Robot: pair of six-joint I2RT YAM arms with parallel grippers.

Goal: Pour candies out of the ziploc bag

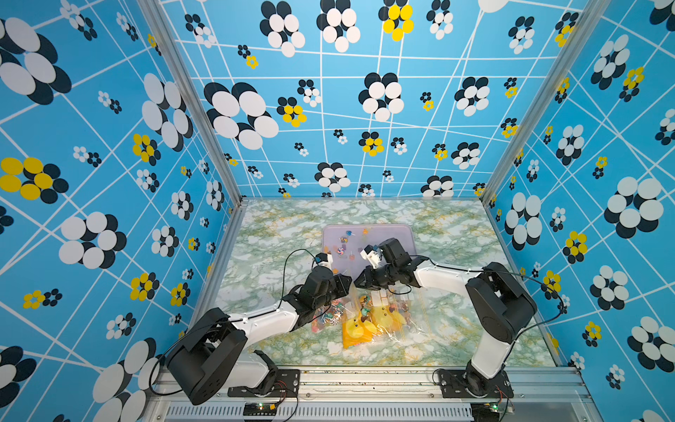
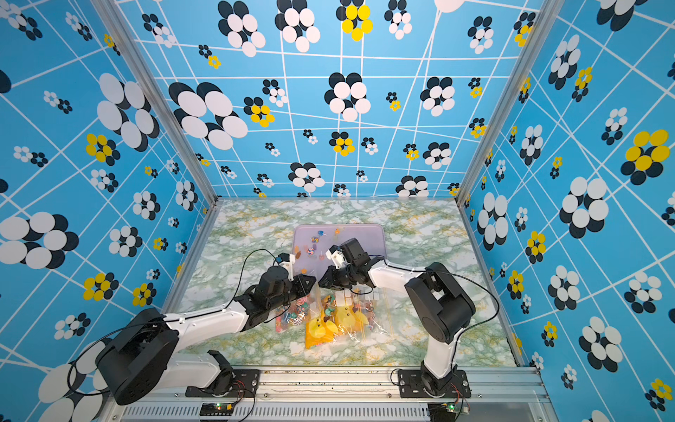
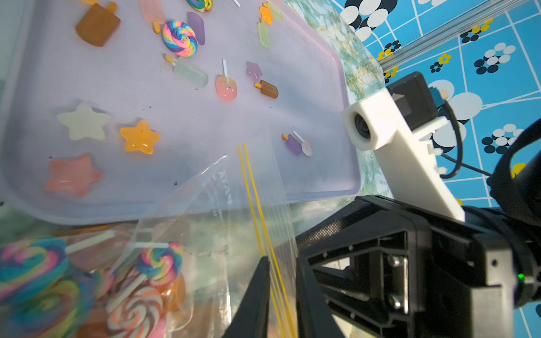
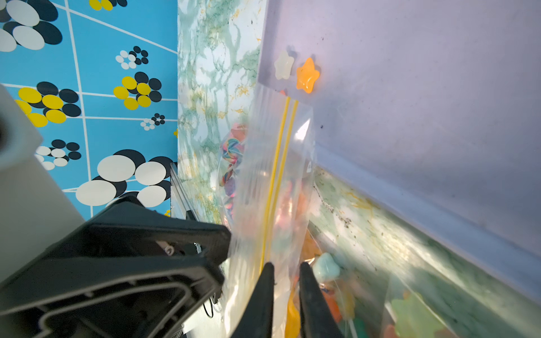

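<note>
A clear ziploc bag [image 3: 208,248] with yellow seal lines and lollipop candies hangs at the tray's near edge, between my grippers. My left gripper is shut on the bag's top near the seal. My right gripper is at the same seal strip [image 4: 270,191], its fingers slightly apart; whether they grip the plastic is unclear. A lilac tray [image 3: 101,67] holds scattered candies, among them an orange star [image 3: 139,136] and a brown popsicle [image 3: 97,25]. More bags with yellow contents [image 1: 365,327] lie on the table below the grippers.
The marble table [image 1: 267,232] is clear left and right of the tray and behind it. Both arms converge at the middle, close together, over the tray's near edge.
</note>
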